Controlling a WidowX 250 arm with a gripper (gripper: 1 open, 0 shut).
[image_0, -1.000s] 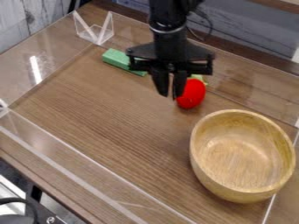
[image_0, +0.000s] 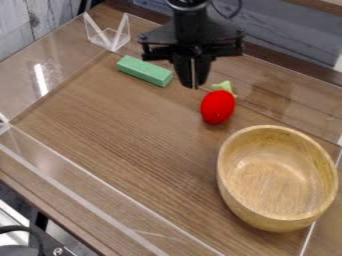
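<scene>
My gripper (image_0: 194, 68) hangs from the top centre over the back of the wooden table, dark and shut, with nothing seen between its fingers. A teal block (image_0: 146, 70) lies to its left. A red oval object (image_0: 218, 108) lies to its lower right, with a small light green item (image_0: 225, 88) partly visible just behind it.
A large yellow bowl (image_0: 274, 205) fills the lower right. A white wire-like holder (image_0: 107, 33) stands at the back left. The middle and left of the table (image_0: 100, 150) are otherwise clear.
My gripper has moved up and back, away from the red object, uncovering more of it and the green item. The objects on the table have not visibly moved.
</scene>
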